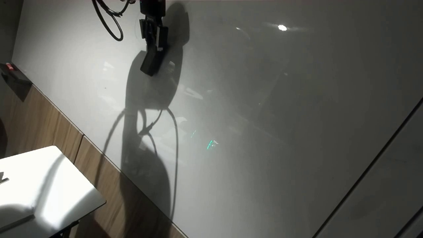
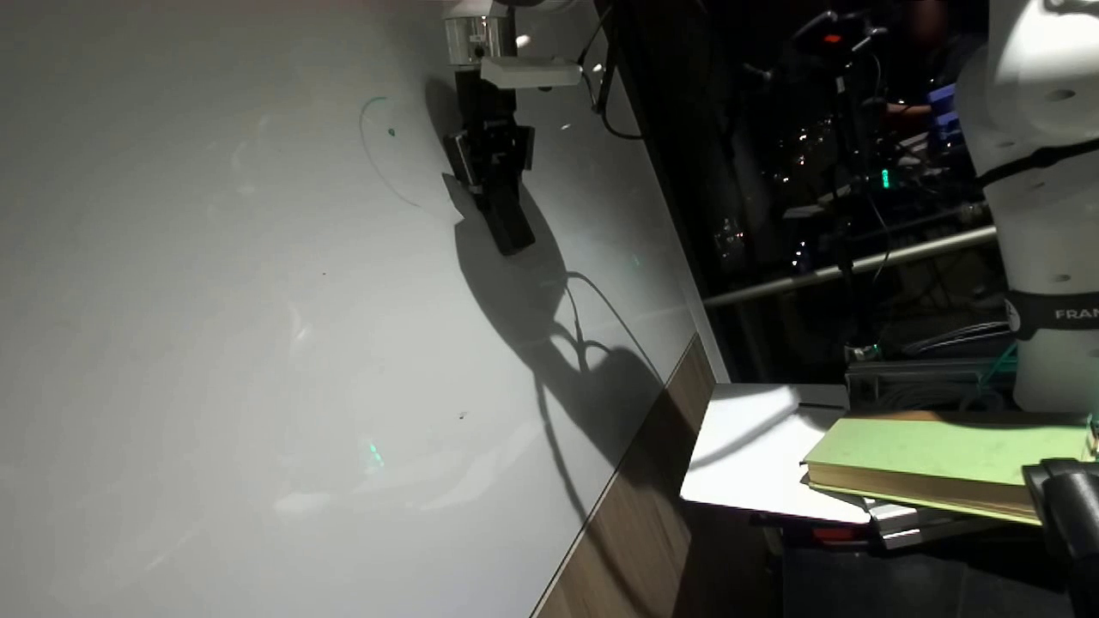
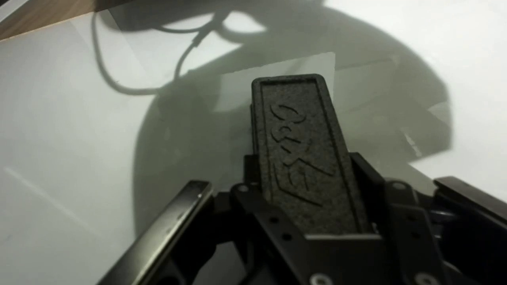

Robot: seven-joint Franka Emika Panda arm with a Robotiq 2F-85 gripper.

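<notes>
In the wrist view a dark felt eraser (image 3: 304, 147) with a scripted word on its face sits between my fingers, and my gripper is shut on it. Exterior view 1 has the gripper (image 1: 153, 41) near the top, the eraser (image 1: 151, 63) jutting out below it at a slant. From the other side, in exterior view 2, the eraser (image 2: 509, 227) reaches down past the gripper (image 2: 492, 185) over the white board (image 2: 258, 340). Whether the eraser touches the board is hard to tell. A thin curved green line (image 2: 373, 154) lies on the board beside the arm.
Small green marks (image 1: 211, 144) dot the board lower down. Wooden trim (image 1: 59, 115) borders it, with a dark holder (image 1: 16, 75) at the left. A green book (image 2: 938, 448) rests on a white stand (image 2: 747, 443). Most of the board is clear.
</notes>
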